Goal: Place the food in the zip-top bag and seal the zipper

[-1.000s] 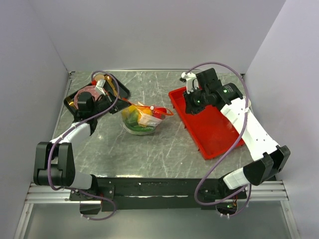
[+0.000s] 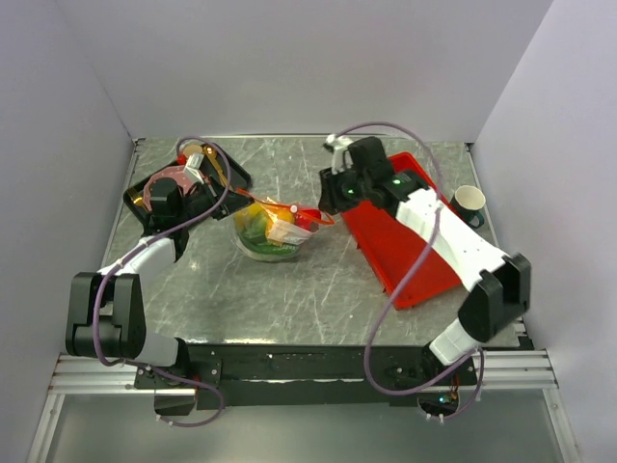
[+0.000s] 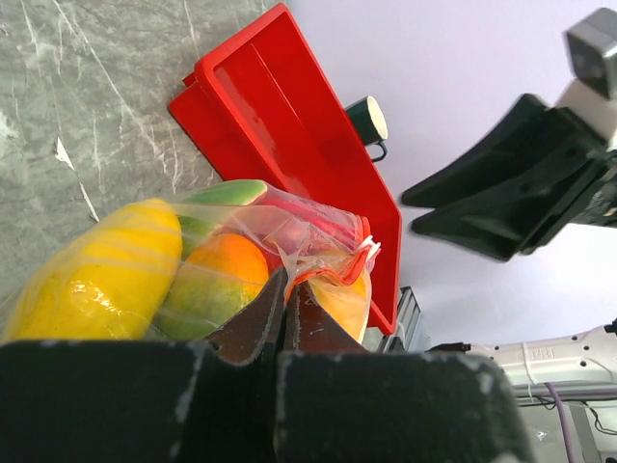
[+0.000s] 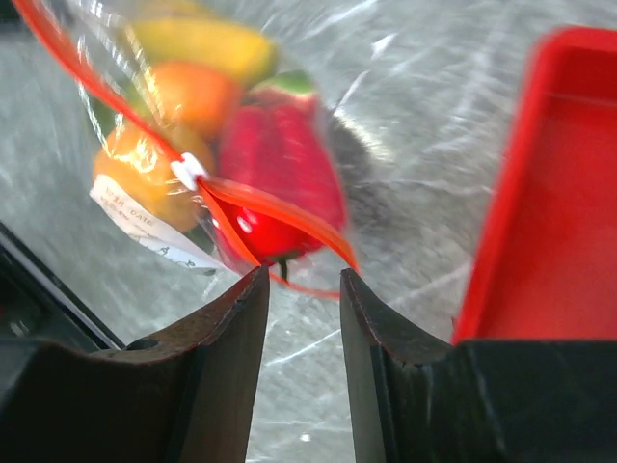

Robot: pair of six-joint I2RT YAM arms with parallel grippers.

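The clear zip bag (image 2: 273, 241) holds produce: a yellow mango (image 3: 101, 270), an orange-green mango (image 3: 212, 285), red peppers (image 4: 280, 174) and something green. Its orange zipper strip (image 4: 289, 217) gapes at the right end, with a white slider on it. My left gripper is shut at the zipper's left end, seemingly pinching the bag's edge. My right gripper stands open just beside the zipper's right end, nothing between its fingers.
A red tray (image 2: 405, 270) lies on the right, with a mug (image 2: 469, 201) beyond it. A black container (image 2: 140, 185) sits at the back left. The marble counter's front middle is clear.
The left arm and bag look unchanged.
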